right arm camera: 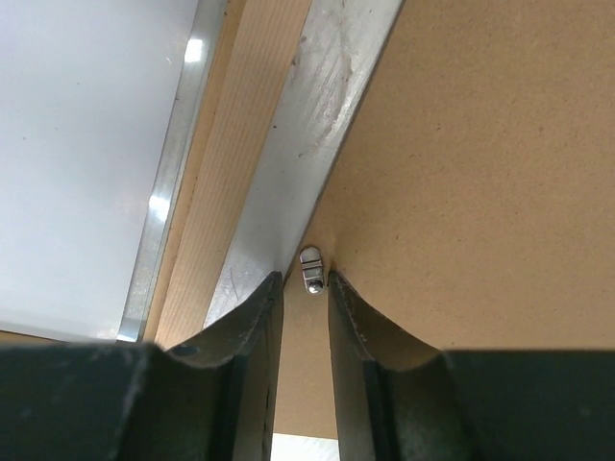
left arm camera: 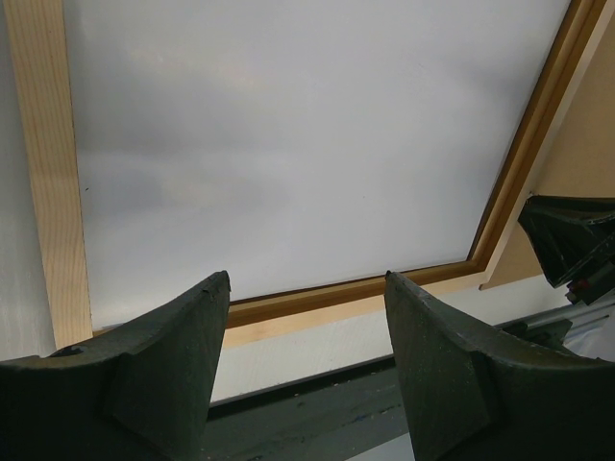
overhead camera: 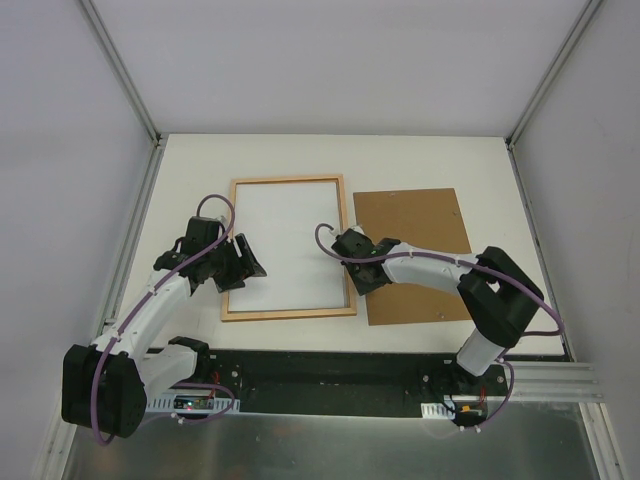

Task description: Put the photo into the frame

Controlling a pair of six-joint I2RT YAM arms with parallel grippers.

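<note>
The wooden frame [overhead camera: 290, 314] lies flat on the table with a plain white surface [overhead camera: 290, 240] inside it; I cannot tell whether that is the photo's back. To its right is the brown board [overhead camera: 420, 220], a small silver metal clip [right arm camera: 311, 270] near its left edge. My right gripper is over that edge, its fingers part open, a fingertip to each side of the clip with small gaps showing. Above the frame's lower left part, my left gripper stands open and empty.
A narrow pale strip [right arm camera: 298, 144] of table separates frame from board. Dark rail [overhead camera: 320, 365] runs along the table's front edge. Bare white table [overhead camera: 400, 160] stretches behind both pieces.
</note>
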